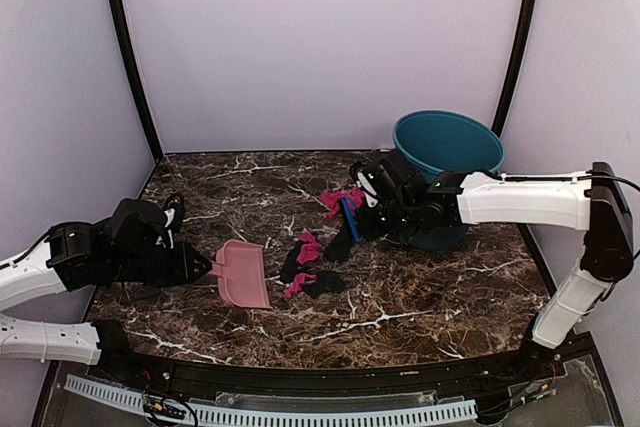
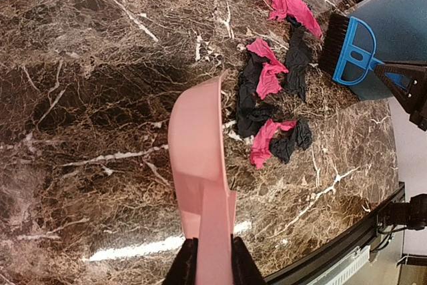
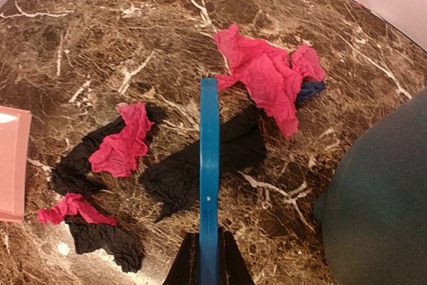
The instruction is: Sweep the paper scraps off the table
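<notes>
Pink and black paper scraps lie crumpled mid-table: a large pink scrap (image 3: 263, 75) at the back, a black scrap (image 3: 177, 175) in the middle, and two smaller pink scraps (image 2: 270, 68) and two black scraps (image 2: 291, 141) nearer the dustpan. My left gripper is shut on the handle of the pink dustpan (image 1: 241, 274), whose mouth faces the scraps with a gap between. My right gripper is shut on the blue brush (image 2: 357, 51); in the left wrist view its dark bristles show beside the scraps. No scraps show in the dustpan.
A large teal bin (image 1: 447, 142) stands at the back right, close behind the right arm. Bare marble tabletop (image 1: 420, 307) lies at the front right. A white wall (image 1: 320, 47) closes off the back.
</notes>
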